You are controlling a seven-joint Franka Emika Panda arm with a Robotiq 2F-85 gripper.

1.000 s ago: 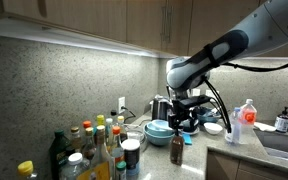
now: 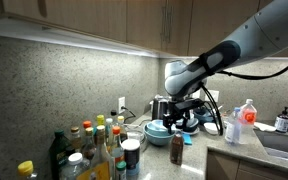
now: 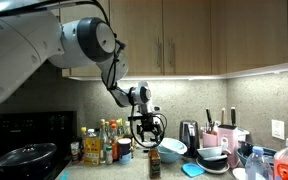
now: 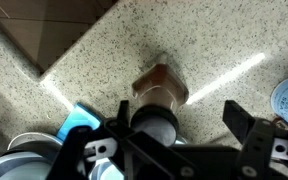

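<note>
A brown bottle with a dark cap point(image 2: 177, 152) stands upright near the front edge of the counter. In exterior view 2 the same bottle point(image 3: 154, 163) is seen below the gripper point(image 3: 149, 132). My gripper point(image 2: 181, 112) hangs over the bottle, pointing down, with a gap between them. From the wrist, the bottle's dark round cap point(image 4: 156, 122) lies between the two black fingers of my gripper, nearer the left one. The fingers are open and hold nothing.
Several sauce and oil bottles point(image 2: 101, 157) crowd the counter on the left, beside a dark-and-white canister point(image 2: 131, 152). Light blue bowls point(image 2: 158, 133) stand behind the bottle. A clear jug point(image 2: 233, 128) and the sink point(image 2: 283, 145) are at the right.
My arm and gripper have shifted slightly to the left in exterior view 1, over the brown bottle. The bottle and the other objects have not moved.
</note>
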